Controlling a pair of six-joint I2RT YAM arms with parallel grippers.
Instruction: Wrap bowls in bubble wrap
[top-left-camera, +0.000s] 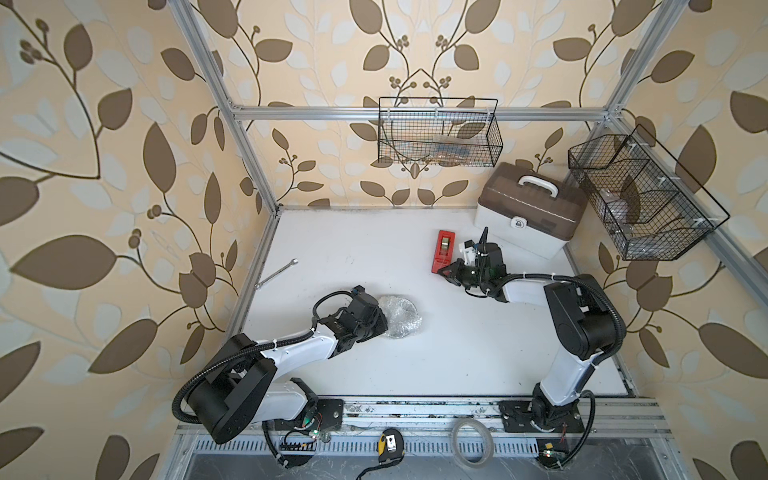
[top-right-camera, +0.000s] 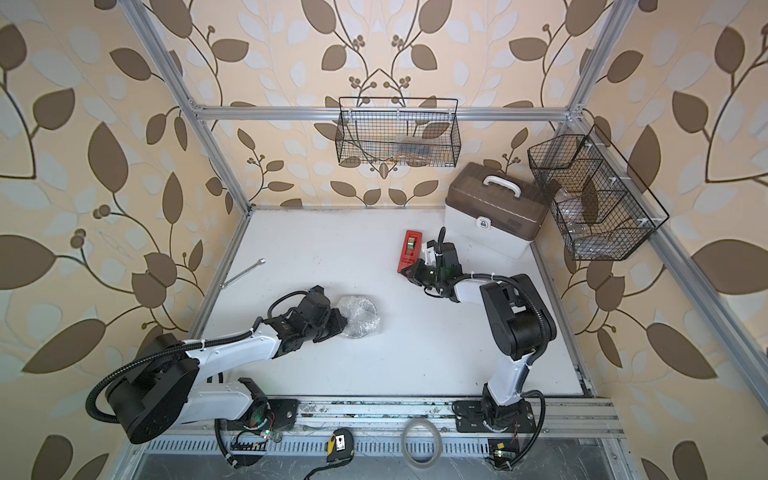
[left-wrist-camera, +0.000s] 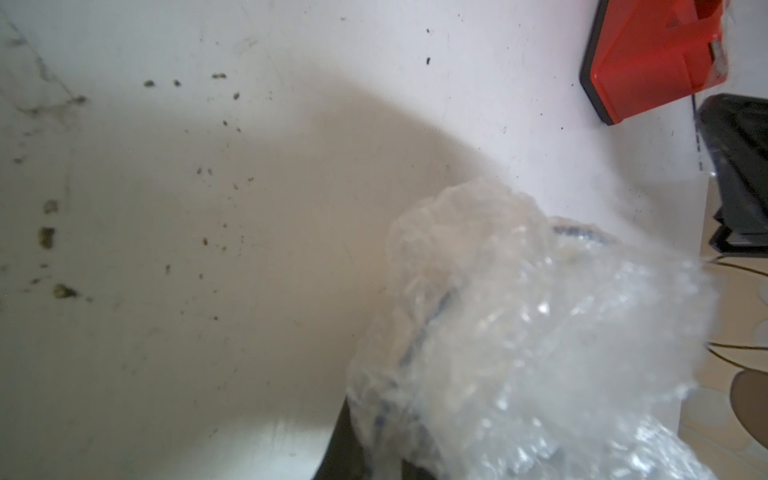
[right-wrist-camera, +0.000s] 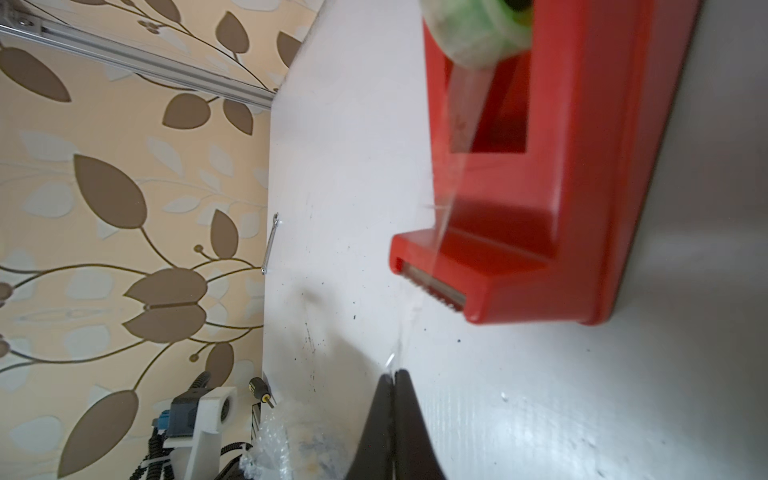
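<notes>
A bowl with a dark blue rim line, wrapped in clear bubble wrap (left-wrist-camera: 512, 344), sits at the table's front middle. My left gripper (top-left-camera: 381, 323) is shut on the wrapped bowl's left side; in the left wrist view the wrap mostly hides its fingers. Farther back and to the right lies a red tape dispenser (right-wrist-camera: 592, 160) with a roll of clear tape (right-wrist-camera: 480, 36). From the roll, a clear tape strip (right-wrist-camera: 409, 324) runs past the cutter to my right gripper, whose shut fingertips pinch its end. The right gripper is just in front of the dispenser.
A metal wrench (top-left-camera: 277, 273) lies at the table's left. The brown-and-white toolbox (top-left-camera: 528, 208) fills the back right corner, below wire baskets (top-left-camera: 438, 144) on the walls. Clear table surface separates the wrapped bowl and the dispenser.
</notes>
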